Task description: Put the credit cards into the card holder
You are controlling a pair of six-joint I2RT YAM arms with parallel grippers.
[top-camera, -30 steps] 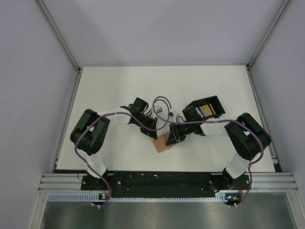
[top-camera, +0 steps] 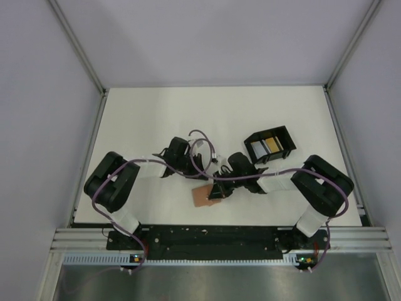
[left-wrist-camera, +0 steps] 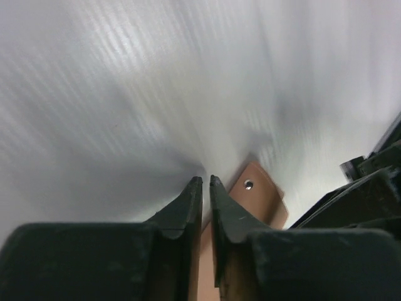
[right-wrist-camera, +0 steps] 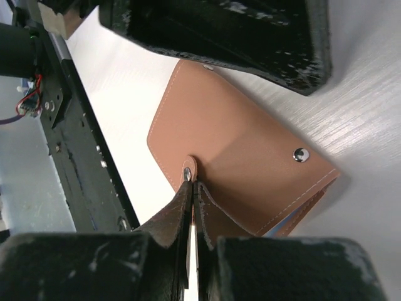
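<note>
A brown leather card holder (top-camera: 202,196) lies on the table between the arms. In the right wrist view the card holder (right-wrist-camera: 250,144) shows silver snaps and a folded edge, with a bluish-white strip inside. My right gripper is shut on its small snap tab. My left gripper (top-camera: 199,179) stands by the holder's far edge. In the left wrist view its fingertips (left-wrist-camera: 197,182) are slightly parted with no object seen held between them, and the card holder (left-wrist-camera: 254,197) shows behind and beside them. The credit cards (top-camera: 271,145), whitish and yellow, sit in the box at right.
The black compartment box (top-camera: 285,142) holding the cards stands at the back right. Bare white table (top-camera: 163,113) spreads behind the arms. A dark rail (top-camera: 207,241) runs along the front edge. Both forearms crowd the holder from either side.
The card holder has shifted left and turned, together with my right gripper. My left arm has drawn slightly left and toward the front.
</note>
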